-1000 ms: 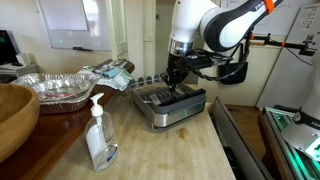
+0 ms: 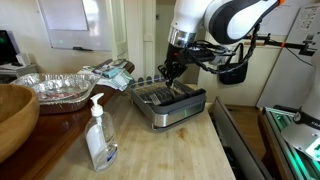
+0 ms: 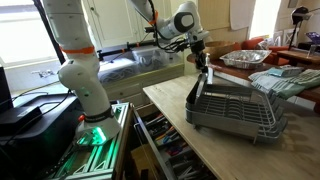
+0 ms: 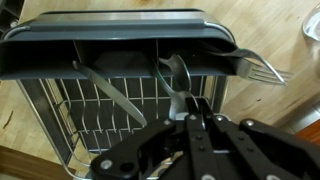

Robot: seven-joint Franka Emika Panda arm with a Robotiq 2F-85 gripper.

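The metal dish rack (image 3: pixel 240 125) stands on the wooden counter, with a grey cutlery holder (image 4: pixel 120 33) along one side. In the wrist view, a knife (image 4: pixel 110 95) leans out of the holder at the left. A fork (image 4: pixel 262 72) pokes out at the right, and a silver spoon (image 4: pixel 179 70) lies near the middle. My gripper is over the rack beside the holder, its fingers shut on a shiny piece of cutlery (image 4: pixel 178 103) that looks like a spoon; its far end is hidden.
A clear pump bottle (image 2: pixel 101 138) stands on the counter in front of the rack. Foil trays (image 2: pixel 58 90), a folded cloth (image 2: pixel 115 73) and a wooden bowl (image 2: pixel 15 120) are to the left. Bare counter lies in front of the rack.
The arm and gripper have shifted slightly upward and to the right in exterior view 1. The rack and bottle stay where they were.
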